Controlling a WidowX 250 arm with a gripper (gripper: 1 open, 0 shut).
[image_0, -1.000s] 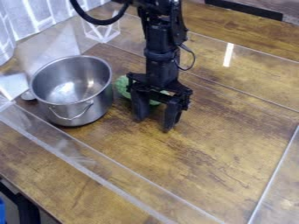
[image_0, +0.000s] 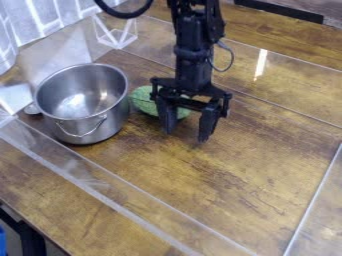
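My gripper (image_0: 189, 114) is black and hangs from the arm at the top centre, low over the wooden table, its two fingers apart. Just behind and left of it a green object (image_0: 150, 101) lies on the table, partly covered by the gripper. A large steel bowl (image_0: 76, 92) with a handle stands to the left, close to the green object. I cannot tell whether the fingers touch the green object.
The wooden table (image_0: 227, 190) is clear to the right and in front. A clear plastic item and white material lie at the left edge and upper left. Light strips run along the surface.
The gripper has shifted slightly right and a little up, away from the bowl. The bowl and green object look unmoved.
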